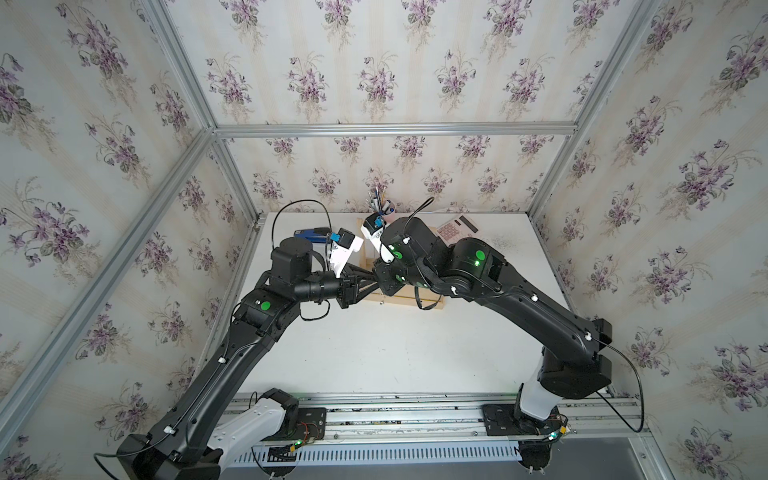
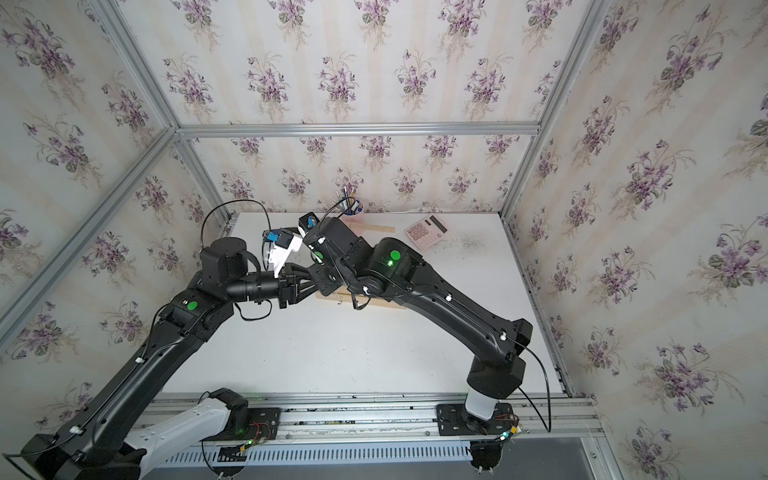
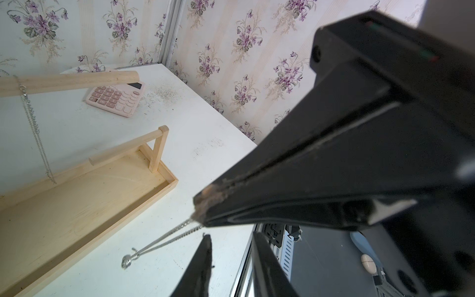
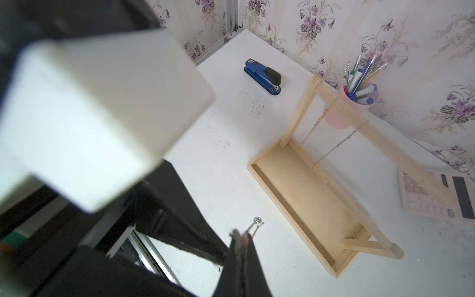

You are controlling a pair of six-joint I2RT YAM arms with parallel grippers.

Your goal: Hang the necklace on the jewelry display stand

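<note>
The wooden display stand (image 4: pixel 303 186), a tray with two bars, sits on the table's middle, with chains draped from its top bar (image 3: pixel 64 82). A silver necklace (image 3: pixel 127 259) dangles in a narrow loop from the meeting point of the two grippers, above the bare table in front of the tray. My right gripper is shut, the necklace at its tips. My left gripper (image 1: pixel 369 284) is close beside it, fingers apart at least in part. Whether the necklace touches both grippers is hard to tell.
A blue stapler (image 4: pixel 262 76), a pink pen cup (image 4: pixel 341 111) and a pink calculator (image 3: pixel 114 99) stand toward the back. The table's front and right are clear.
</note>
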